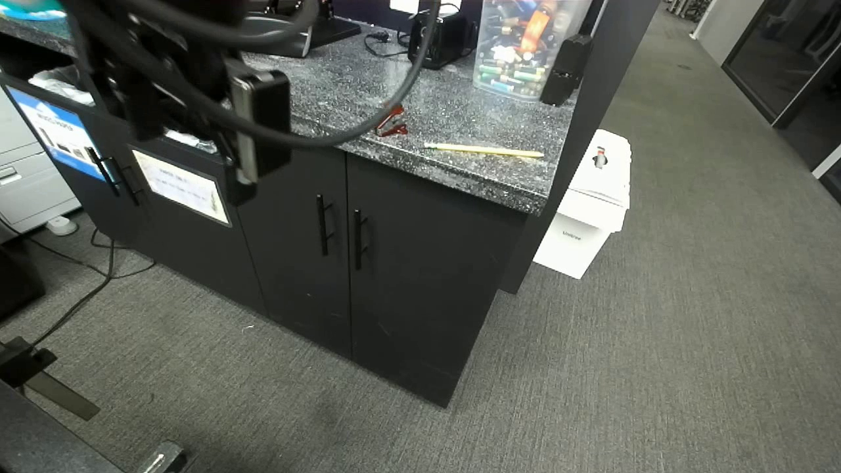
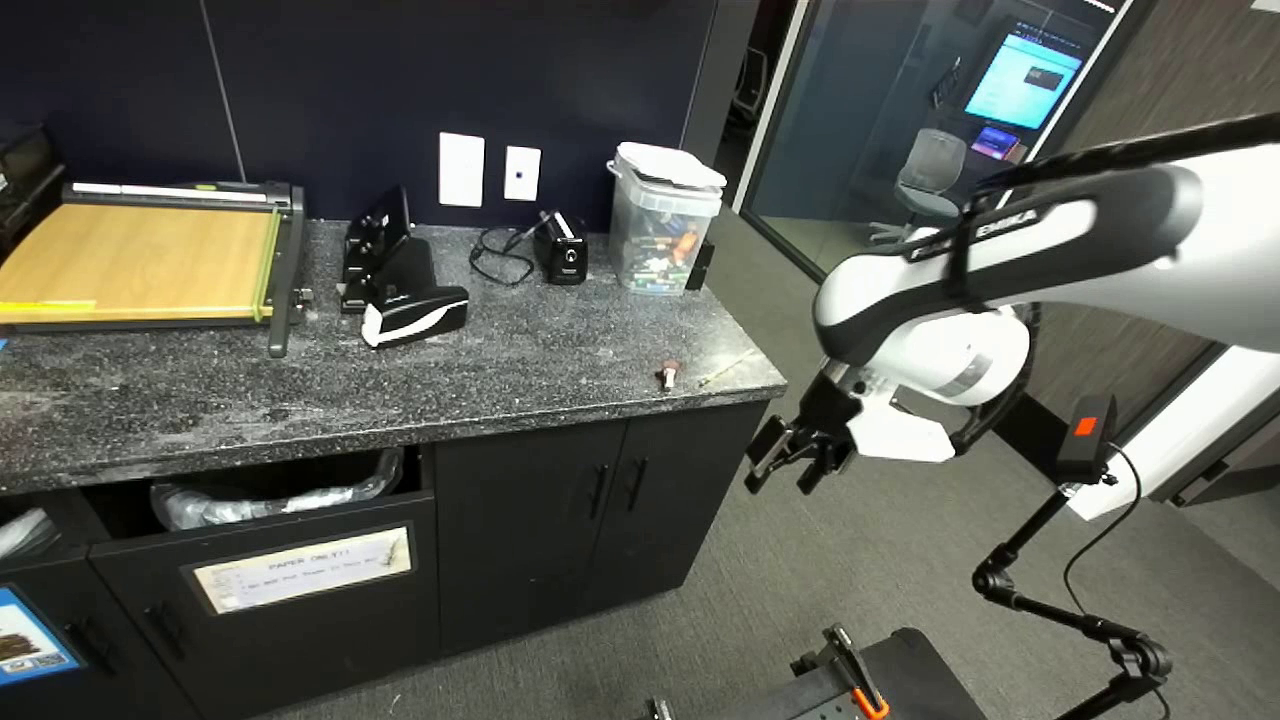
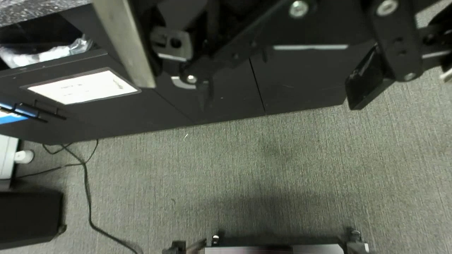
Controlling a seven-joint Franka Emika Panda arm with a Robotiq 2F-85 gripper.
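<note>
My gripper stands open in front of the counter's right end, with nothing between its fingers. Seen from the wrist, one finger is at the upper left and the other finger at the upper right, spread wide over dark cabinet doors and carpet. A red staple remover lies near the counter's front edge. Beside it, a yellow pencil points toward the right corner. Neither the staple remover nor the pencil shows in the wrist view.
On the speckled counter are a clear tub of batteries, a black pencil sharpener, a stapler and a paper cutter. A drawer with a bin bag is below. White bin stands beyond the right end.
</note>
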